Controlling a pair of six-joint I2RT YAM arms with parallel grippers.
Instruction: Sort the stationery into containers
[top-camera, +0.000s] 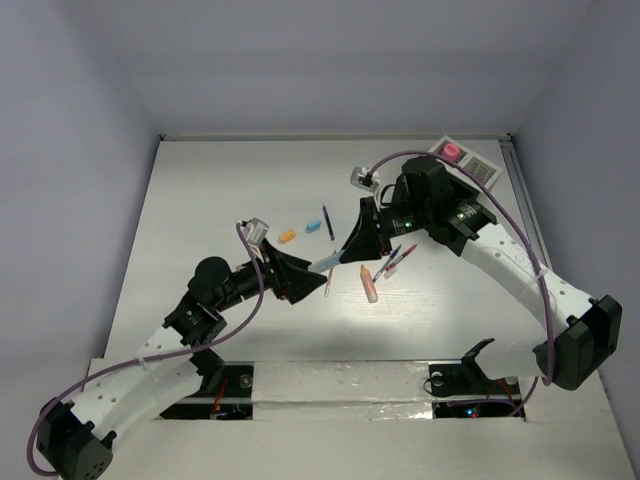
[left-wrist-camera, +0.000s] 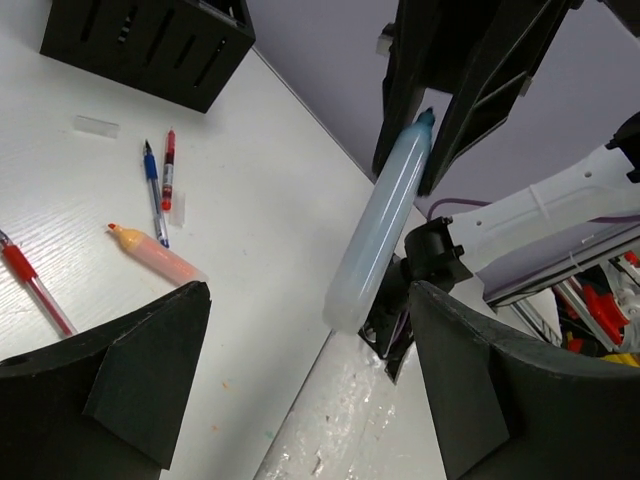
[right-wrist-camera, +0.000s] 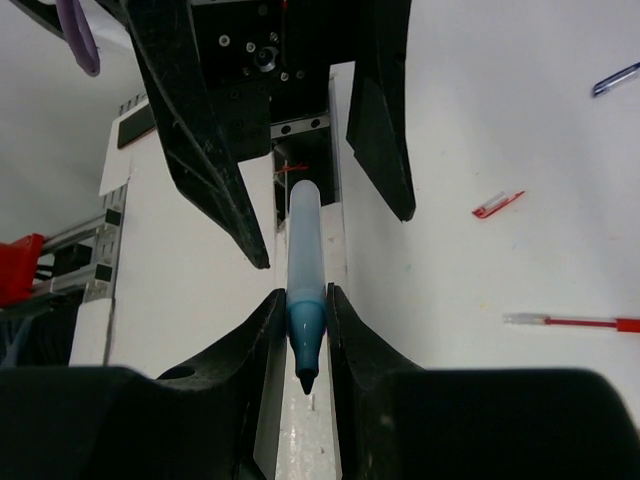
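Note:
A blue highlighter without its cap (right-wrist-camera: 305, 255) is pinched near its tip by my right gripper, which is shut on it and holds it above the table. Its pale body points toward my left gripper (top-camera: 310, 279). That gripper stands open, and in the left wrist view the highlighter's blunt end (left-wrist-camera: 345, 305) shows ahead of and between its spread fingers. On the table lie an orange highlighter (top-camera: 369, 284), a blue pen (left-wrist-camera: 155, 190), a red pen (left-wrist-camera: 168, 165) and another red pen (left-wrist-camera: 38, 285).
A black slotted container (left-wrist-camera: 150, 50) stands at the right rear, partly under the right arm. Beside it is a white tray (top-camera: 491, 164) with a pink roll. An orange cap (top-camera: 287, 236), a blue cap (top-camera: 313, 225) and a dark pen (top-camera: 328, 222) lie mid-table. The table's left side is clear.

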